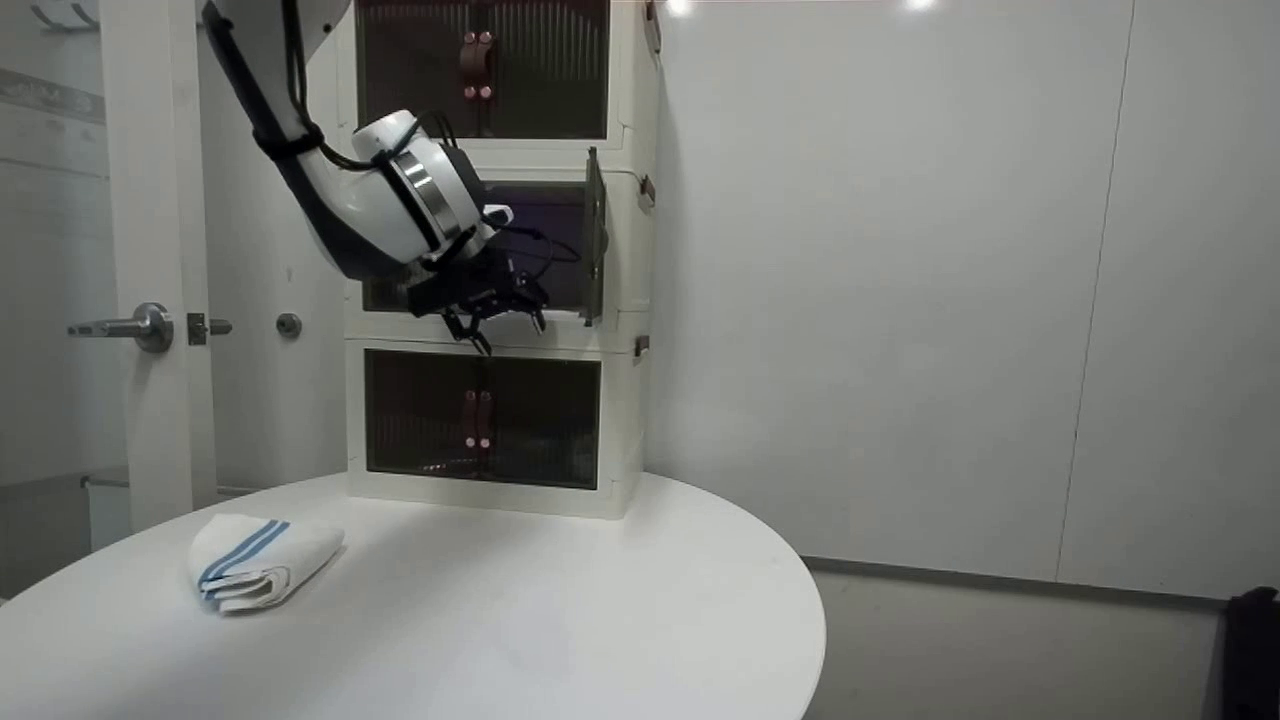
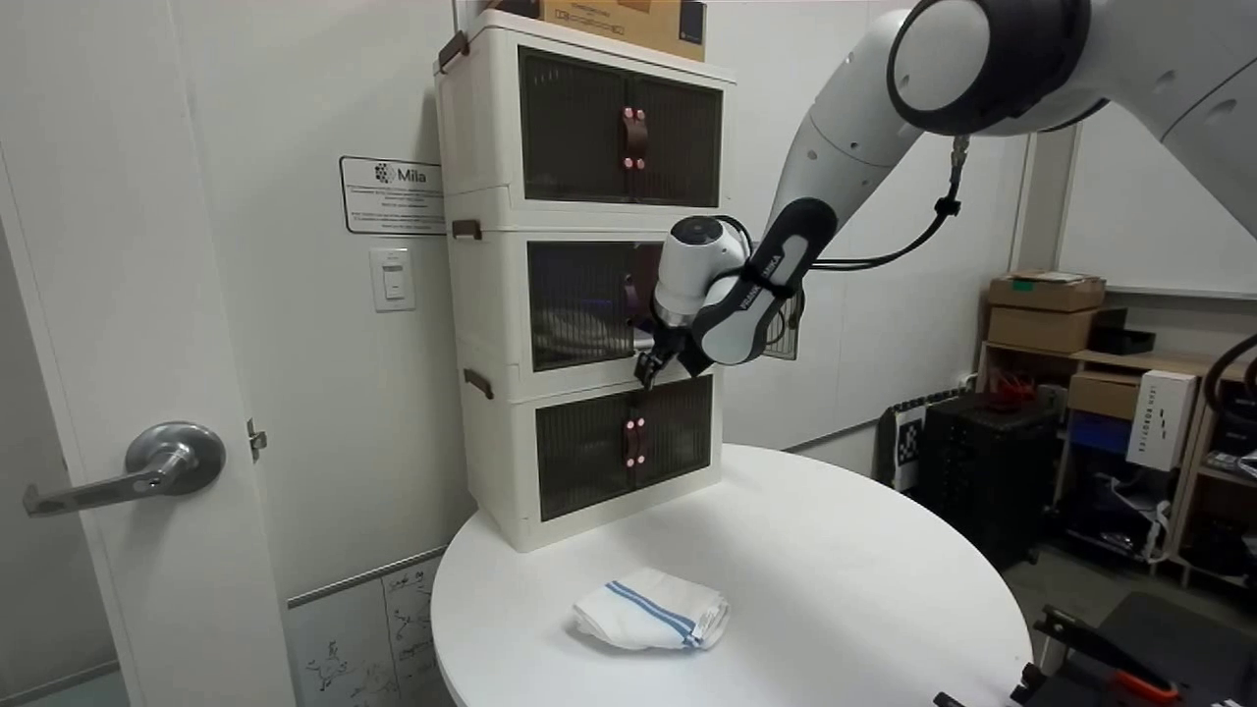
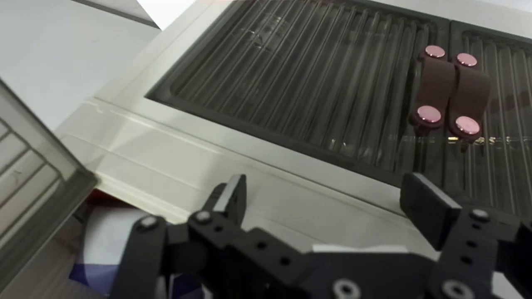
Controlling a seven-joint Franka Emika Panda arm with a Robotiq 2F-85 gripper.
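My gripper is open, its two fingers far apart with nothing between them. It hangs in front of the lower edge of the cabinet's middle compartment [image 2: 577, 306], as exterior view 1 also shows. The right-hand door [image 1: 594, 236] of that compartment stands swung outward, to the right of the gripper. In the wrist view, the bottom compartment's shut doors [image 3: 299, 74] with brown strap handles [image 3: 439, 84] lie beyond the fingers. A folded white towel [image 1: 266, 560] with blue stripes rests on the round table, well below and away from the gripper.
The white table [image 2: 825, 589] is clear apart from the towel and the cabinet. The top compartment's doors [image 2: 619, 130] are shut. Something white and dark blue [image 3: 104, 244] shows within the middle compartment. A door lever [image 2: 141, 465] stands left of the table.
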